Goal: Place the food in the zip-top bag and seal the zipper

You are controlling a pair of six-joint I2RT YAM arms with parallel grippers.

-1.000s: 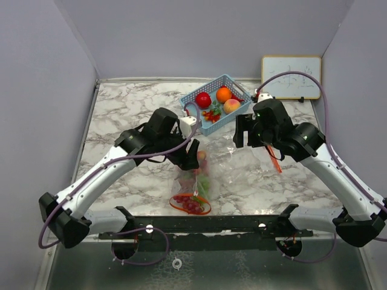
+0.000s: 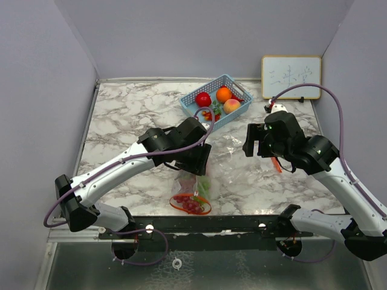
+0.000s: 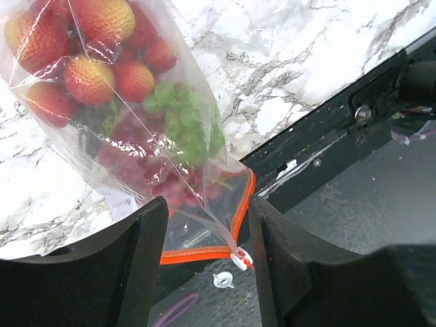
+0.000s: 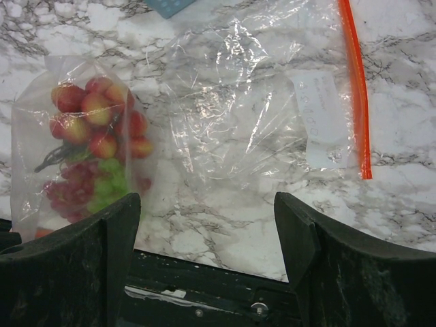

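Observation:
A clear bag with an orange zipper (image 2: 191,194) lies at the table's front edge, filled with red and yellow fruit (image 3: 95,78), dark red grapes (image 3: 133,157) and green grapes (image 3: 189,126). At its mouth the orange strip (image 3: 197,255) gapes into a loop over the edge, with a white slider (image 3: 242,257) at one corner. Above the bag, my left gripper is part open, nothing gripped between its fingers. A second, flat empty bag (image 4: 238,102) with an orange strip (image 4: 360,95) lies to the right. Over that one hovers my right gripper, open and empty.
Behind the arms stands a blue basket (image 2: 188,95) holding an orange (image 2: 224,95), a peach (image 2: 231,106) and other food. A whiteboard (image 2: 291,77) leans at the back right. The left part of the tabletop (image 2: 118,127) is clear.
My left gripper has shifted slightly right over the filled bag and turned. My right arm has drifted a little to the right. The bags and basket have stayed put.

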